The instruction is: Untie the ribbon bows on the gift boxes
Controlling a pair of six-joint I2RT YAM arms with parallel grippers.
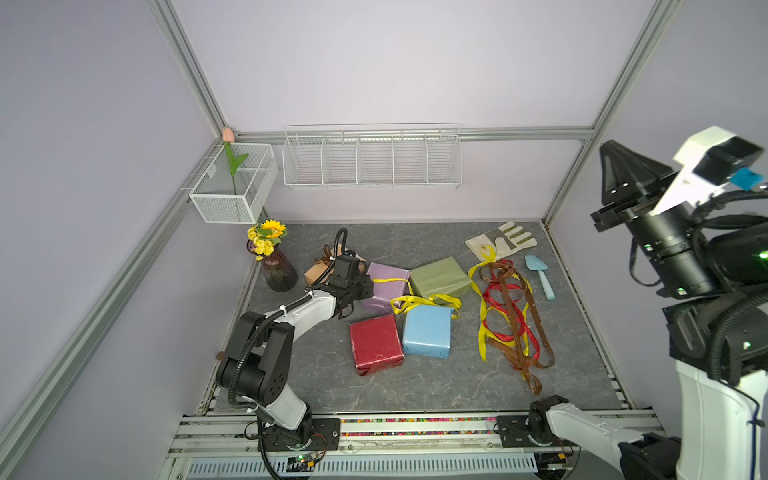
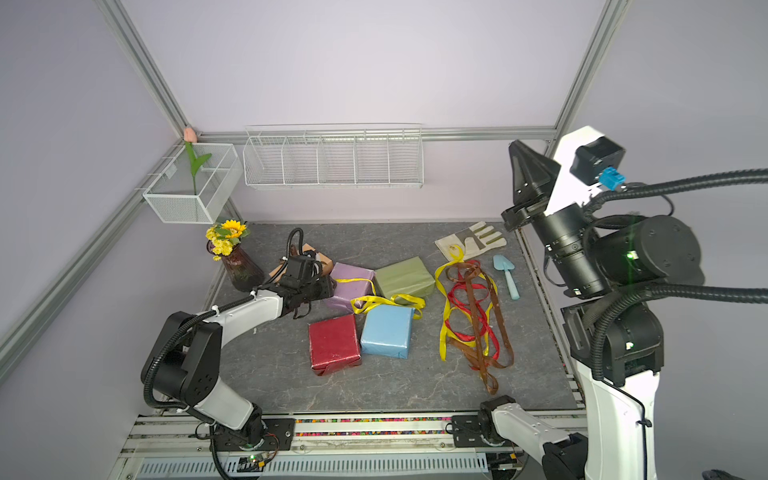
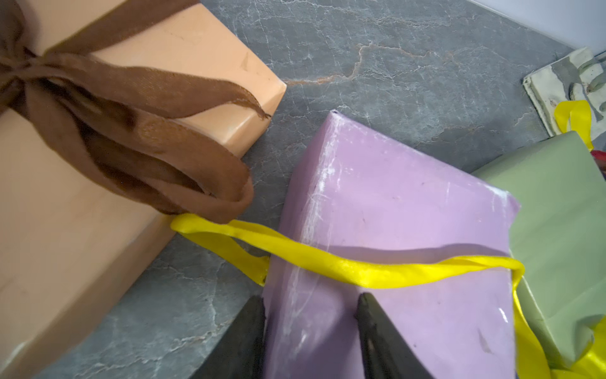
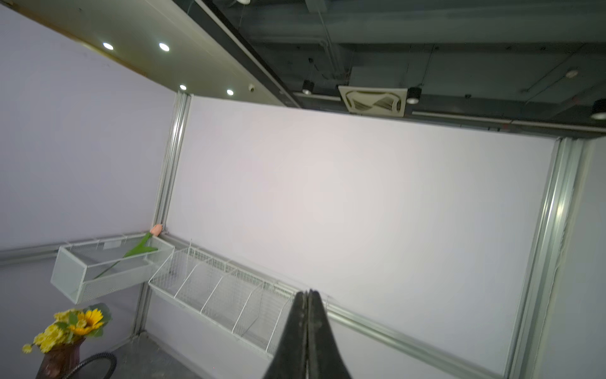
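Observation:
The purple box (image 3: pixel 404 189) fills the middle of the left wrist view. A yellow ribbon (image 3: pixel 378 273) lies loosely across it, with no bow visible on it. My left gripper is low over this box, fingers apart, spanning its left edge; contact is unclear. The tan box (image 3: pixel 183 50) to the left carries a tied brown ribbon bow (image 3: pixel 126 120). My right gripper is raised high at the right, fingertips together, nothing between them. The green box (image 1: pixel 440 280), blue box (image 1: pixel 427 330) and red box (image 1: pixel 376 344) show no ribbon tied around them.
Removed-looking loose red, brown and yellow ribbons (image 1: pixel 512 320) lie in a heap at the right. Behind are a glove (image 1: pixel 500 240) and a small blue trowel (image 1: pixel 540 276). A flower vase (image 1: pixel 278 272) stands back left. The front of the table is clear.

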